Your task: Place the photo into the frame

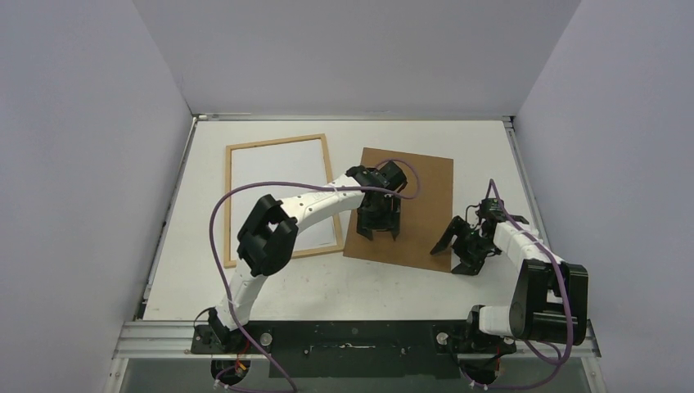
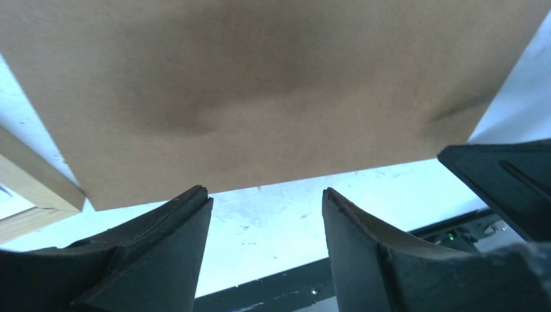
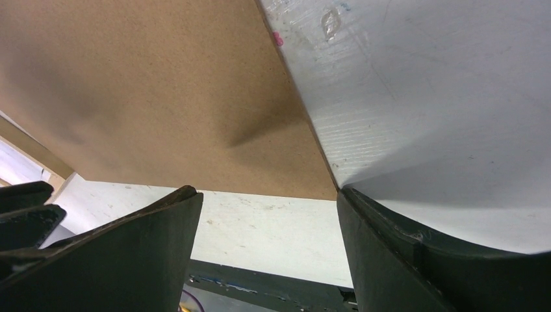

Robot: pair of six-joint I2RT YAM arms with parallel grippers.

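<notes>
A brown board lies flat right of the wooden frame, whose inside shows a white sheet. In the left wrist view the board's lower left corner meets the frame's wood. My left gripper is over the board's left part, its fingers apart with nothing between them. My right gripper is low at the board's front right corner, fingers apart, one tip at the board's edge in the right wrist view. Whether the white sheet is a photo I cannot tell.
The white table is clear at left, behind the board and along the front strip. Walls stand at back and sides. Cables loop over both arms.
</notes>
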